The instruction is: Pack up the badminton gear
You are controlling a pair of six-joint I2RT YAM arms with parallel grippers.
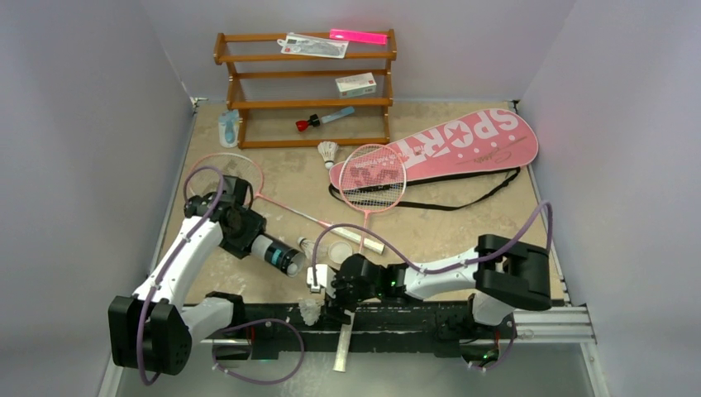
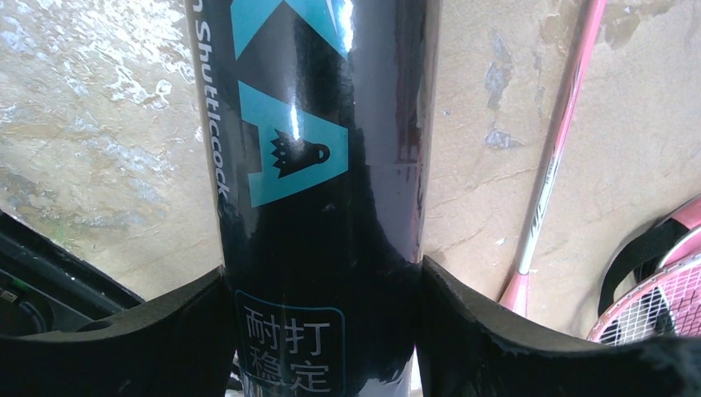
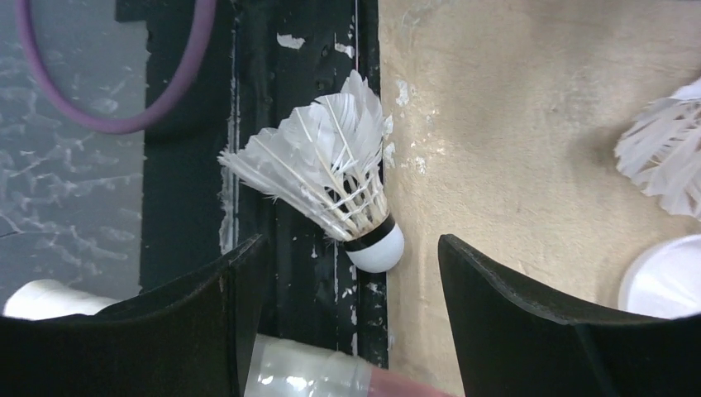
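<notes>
My left gripper is shut on the black shuttlecock tube (image 1: 273, 252), which lies horizontally at the left-middle of the top view. My right gripper is open, directly above a white shuttlecock (image 3: 331, 165) on the dark front edge. A second shuttlecock (image 3: 661, 149) lies nearby beside a round lid (image 1: 341, 252); a third (image 1: 327, 153) is by the bag. Two pink rackets (image 1: 372, 178) lie on the floor, one partly over the pink bag (image 1: 463, 145), the other (image 1: 289, 207) under my left arm.
A wooden rack (image 1: 306, 142) with boxes and small items stands at the back. A small pouch (image 1: 229, 128) sits beside it. Floor at the right, below the bag, is clear. Racket handles cross the front middle near my right arm.
</notes>
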